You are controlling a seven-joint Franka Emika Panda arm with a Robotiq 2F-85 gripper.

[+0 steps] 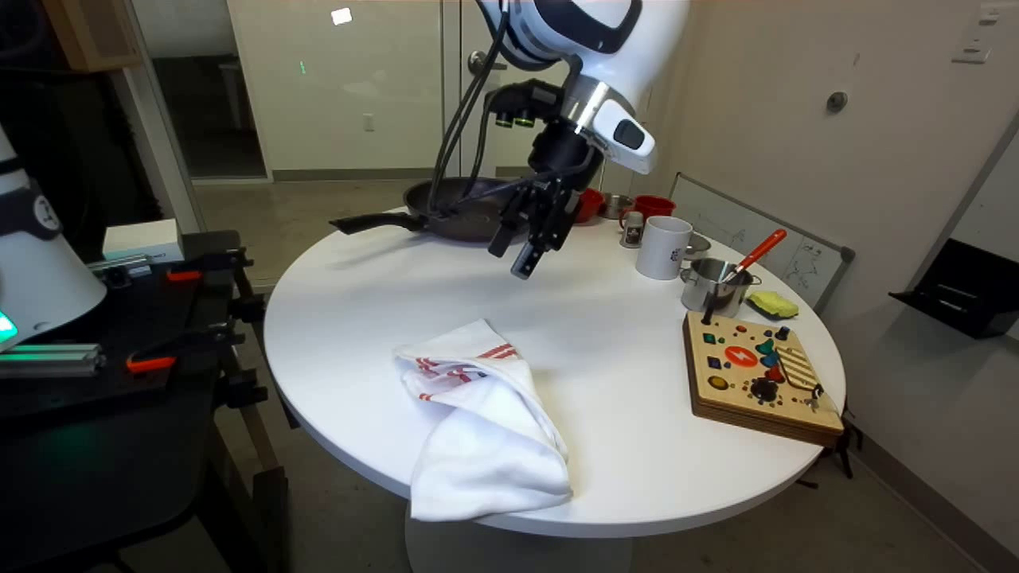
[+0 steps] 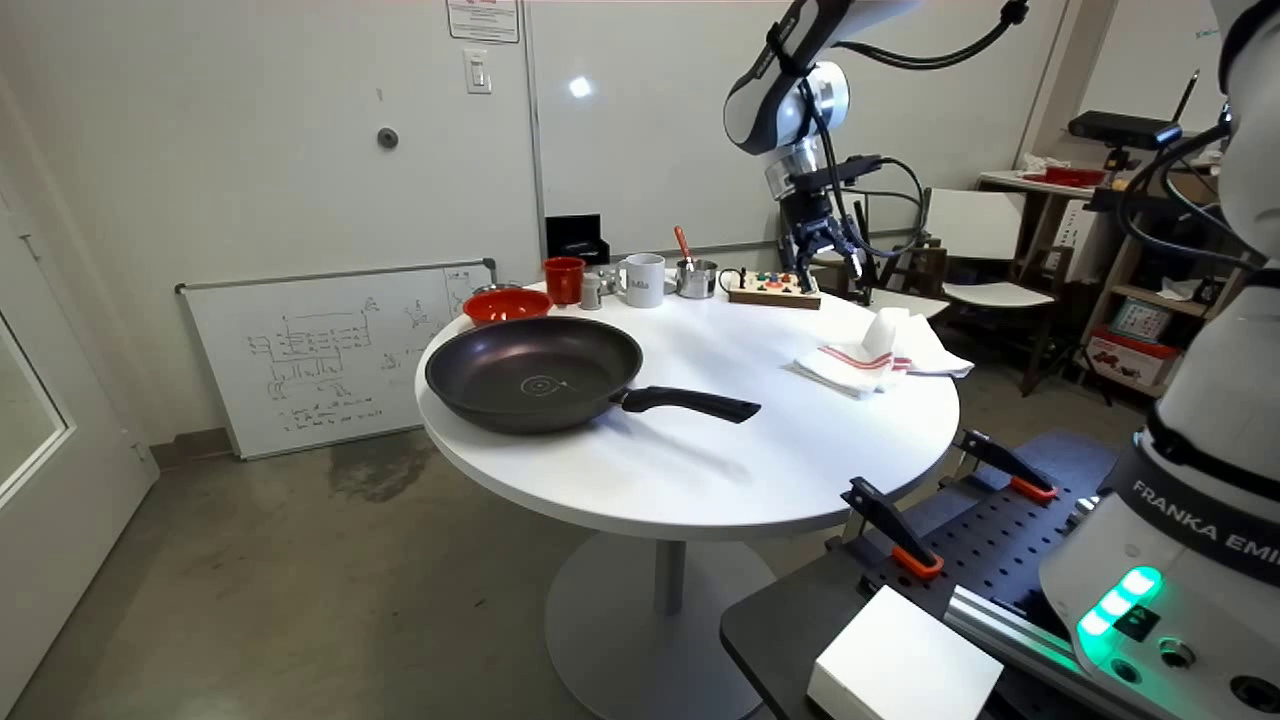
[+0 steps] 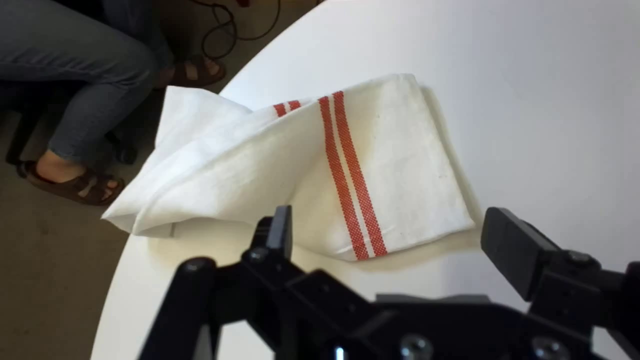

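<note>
A white towel with red stripes [image 1: 492, 430] lies loosely folded near the table's front edge in exterior view 1, one end reaching over the rim. My gripper [image 1: 509, 263] hangs above the table between the towel and the pan, apart from both. In the wrist view my gripper is open, its two black fingers spread wide with nothing held. Beyond them shows the towel [image 3: 288, 168], lying flat at its striped end and twisted toward the edge. Exterior view 2 has the towel [image 2: 876, 358] at the table's right side.
A dark frying pan [image 2: 534, 372] stands with its handle toward the arm's base. A white mug [image 1: 663, 248], a steel pot [image 1: 714, 290] with a red-handled utensil, a yellow sponge [image 1: 774, 305] and a wooden button board [image 1: 759, 377] line the far side. The table's middle is clear.
</note>
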